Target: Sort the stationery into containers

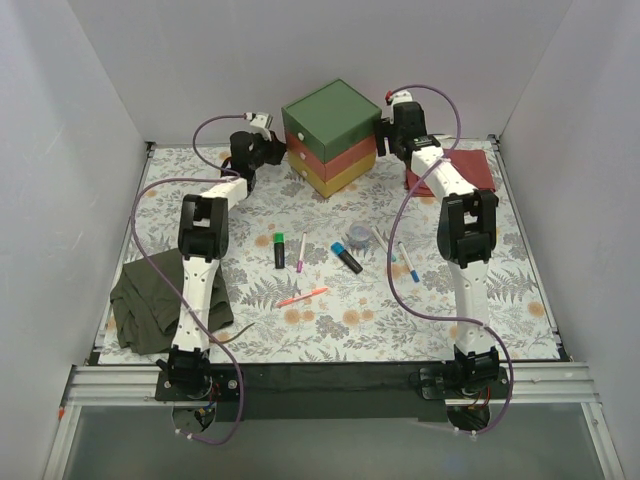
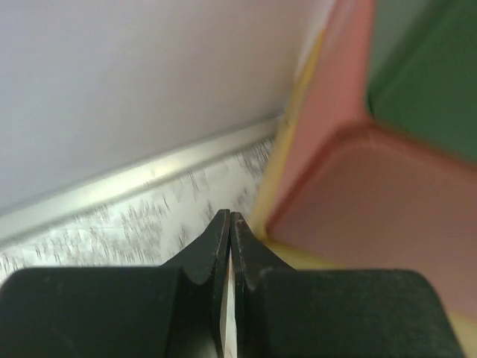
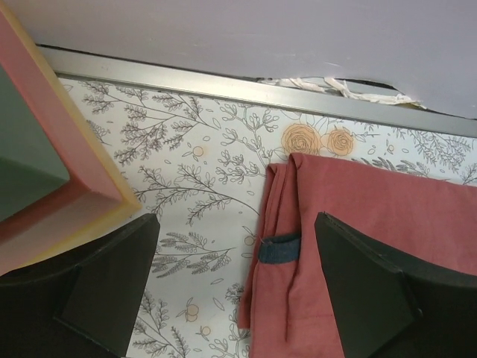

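Observation:
A stacked box unit with green [image 1: 330,110], red and yellow tiers stands at the back centre. My left gripper [image 1: 279,150] is shut against its left side; in the left wrist view the blurred red tier [image 2: 387,201] fills the right. My right gripper [image 1: 384,135] stands open beside its right side, over the table. Loose on the cloth lie a green-capped marker [image 1: 280,250], a blue-capped marker [image 1: 347,258], an orange pen [image 1: 301,297], a purple-tipped pen [image 1: 301,252], two more pens and a small round clear item [image 1: 359,236].
A folded red cloth [image 3: 380,224] lies right of the boxes, partly under the right arm. A dark green cloth [image 1: 150,310] lies at the front left. Walls border the back and sides. The front middle has open space.

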